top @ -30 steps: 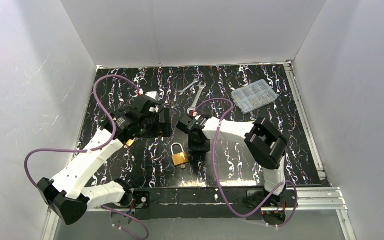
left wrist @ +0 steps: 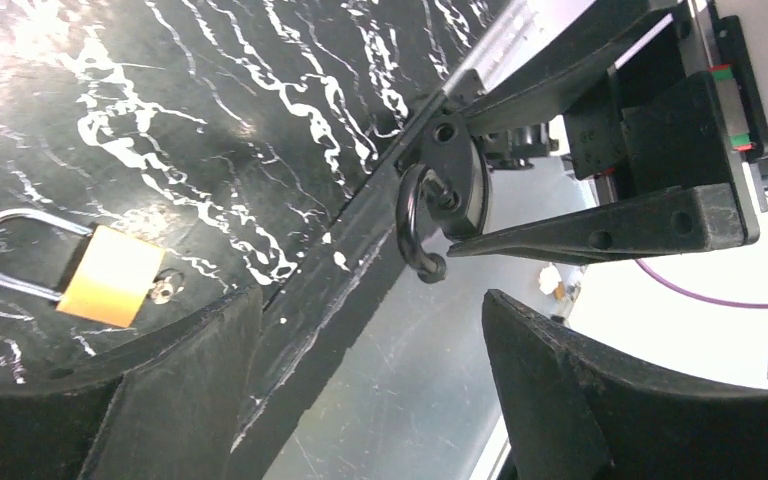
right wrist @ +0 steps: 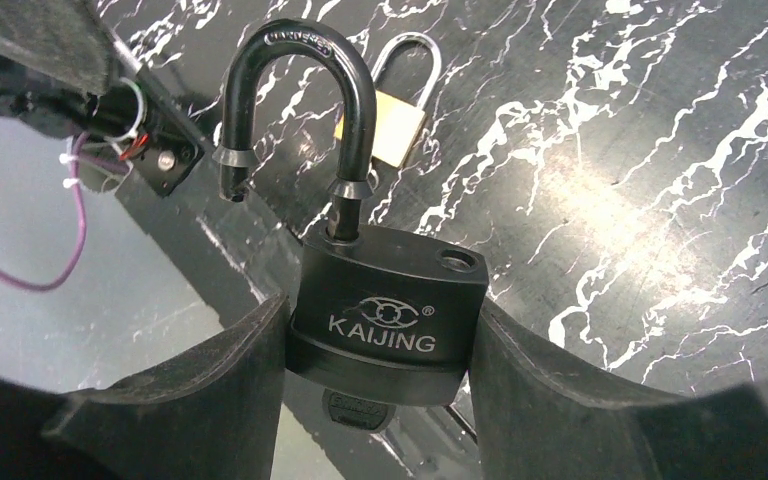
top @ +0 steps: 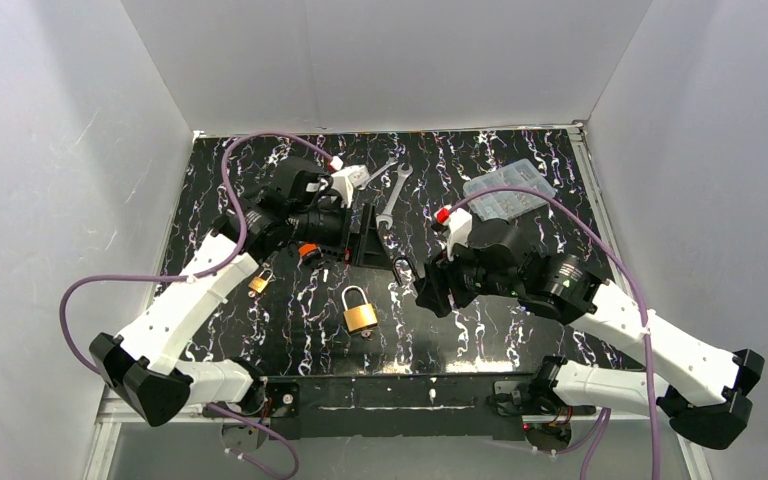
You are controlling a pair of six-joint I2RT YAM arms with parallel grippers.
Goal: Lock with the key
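Observation:
A black padlock (right wrist: pixel 385 315) is gripped across its body by my right gripper (top: pixel 432 292), whose fingers (right wrist: pixel 230 390) press on both sides. Its shackle (right wrist: pixel 355 110) stands raised, with one end free of the body. A dark oval piece (right wrist: pixel 358 410), which looks like a key's head, shows below the lock body; its blade is hidden. My left gripper is open and empty, its fingers (left wrist: pixel 190 370) well apart. From the left wrist view, the black padlock (left wrist: pixel 455 185) hangs beyond those fingers, not touching them. Both grippers are above the middle of the table.
A brass padlock (top: pixel 360 318) lies on the table in front of the grippers, and a smaller brass one (top: pixel 259 284) lies further left. Wrenches (top: pixel 396 194) and a clear compartment box (top: pixel 508 190) are at the back. An orange-and-black object (top: pixel 309 252) sits below the left arm.
My right gripper has risen from beside the brass padlock and swung right, turning leftward, with the black padlock in it. The left gripper has moved right towards it.

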